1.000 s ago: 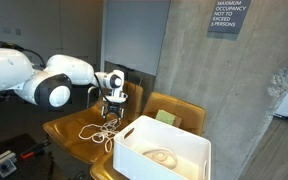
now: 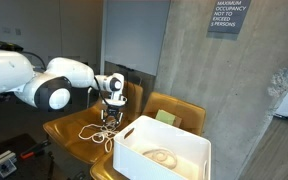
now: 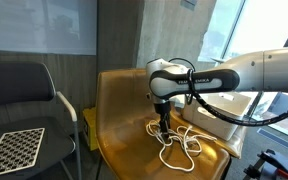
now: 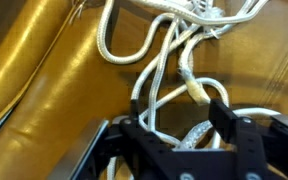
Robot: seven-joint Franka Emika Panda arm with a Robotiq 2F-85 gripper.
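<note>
A white rope (image 2: 101, 134) lies in loose loops on the brown leather seat (image 3: 119, 115). My gripper (image 3: 165, 130) points down just over these loops. In the wrist view, a gap shows between the two dark fingertips of my gripper, with strands of the rope (image 4: 154, 88) running below and between them. One frayed, yellowish rope end (image 4: 196, 92) lies close to the right fingertip. Whether the fingers touch any strand cannot be told, and no strand looks clamped.
To the right of the rope stands a large open white box (image 2: 144, 163), with a coiled rope (image 2: 163, 157) inside. A second brown chair (image 2: 179, 112) is behind it. A black chair (image 3: 34, 105) stands off to the side.
My arm has come down a little, bringing the gripper closer to the rope. The rope and the box look unmoved.
</note>
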